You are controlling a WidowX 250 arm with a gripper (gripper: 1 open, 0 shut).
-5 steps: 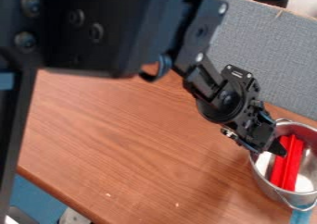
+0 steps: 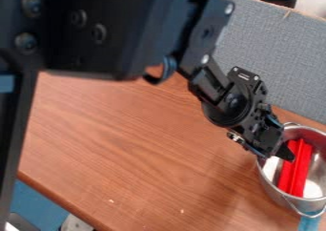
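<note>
My black gripper (image 2: 273,151) hangs at the right, angled down into a metal pot (image 2: 315,182) at the lower right edge of the view. Inside the pot is a red object (image 2: 298,178), long and bar-like, beside something white. The fingertips are at the upper left part of the red object; whether they are open or closed on it cannot be made out.
The wooden table (image 2: 128,149) is clear across the middle and left. A grey padded panel (image 2: 280,63) runs along the back right. The large dark arm body fills the upper left. A blue area (image 2: 38,211) shows beyond the table's lower left edge.
</note>
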